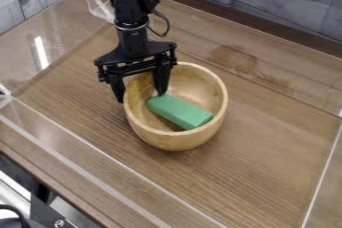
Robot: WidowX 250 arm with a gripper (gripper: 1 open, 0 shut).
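Observation:
A yellow bowl [211,128] sits on the wooden table, with a green block [181,110] lying inside it. My black gripper [138,77] is at the bowl's upper left, its fingers spread open over that part of the rim. Whether the fingertips touch the bowl is hard to tell.
Bare table [267,92] surrounds the bowl, with free room to the right and to the left. A grey wall edge runs along the top right, and a dark object shows at the bottom left corner.

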